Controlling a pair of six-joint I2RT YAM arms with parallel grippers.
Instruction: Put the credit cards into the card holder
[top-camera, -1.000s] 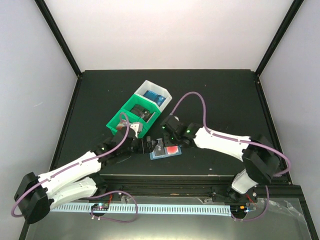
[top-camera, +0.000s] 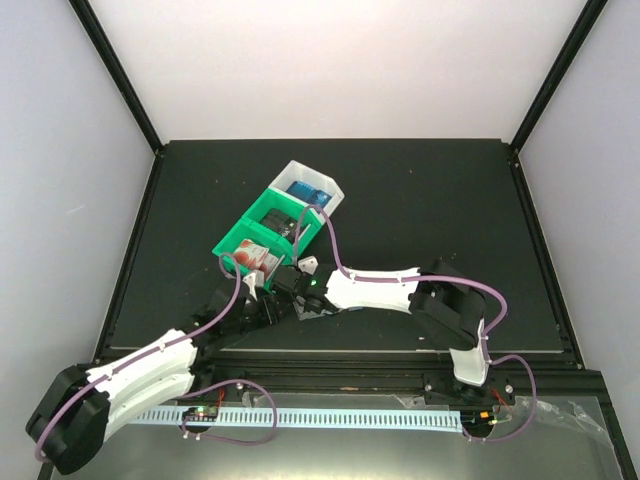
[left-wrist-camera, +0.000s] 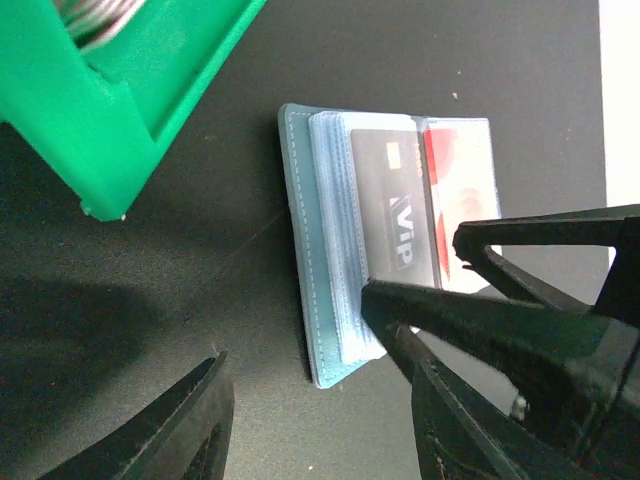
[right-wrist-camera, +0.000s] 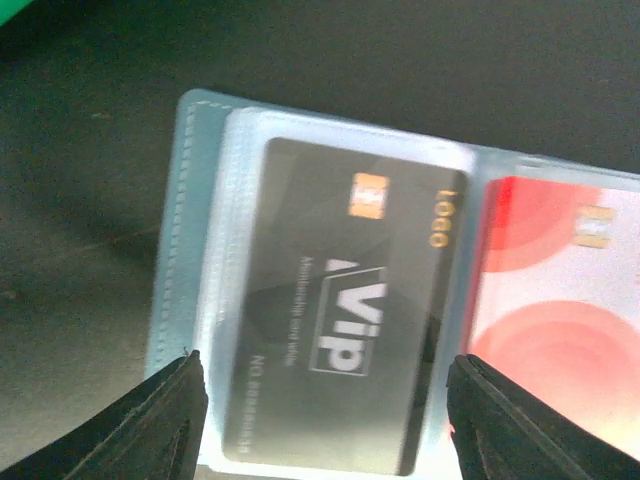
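The card holder (left-wrist-camera: 305, 240) is an opened pale-blue clear sleeve lying flat on the black table. A black VIP card (right-wrist-camera: 335, 300) sits in its left pocket and a red-and-white card (right-wrist-camera: 565, 290) in its right pocket. Above the black card, my right gripper stands open, its fingers apart with nothing seen between them. In the left wrist view its black fingers (left-wrist-camera: 545, 235) reach in from the right over the holder. My left gripper is open and empty, just left of the holder. From the top, the right arm hides most of the holder.
A row of bins stands behind and left of the holder: a green bin (top-camera: 219, 247) with red-and-white cards, another with dark cards (top-camera: 282, 222), and a white bin (top-camera: 335, 197) with blue cards (top-camera: 307, 192). Table to the right is clear.
My right gripper has moved left and toward the front, over the holder, now covering most of it from the top. The left gripper has drawn back to the left, away from the holder.
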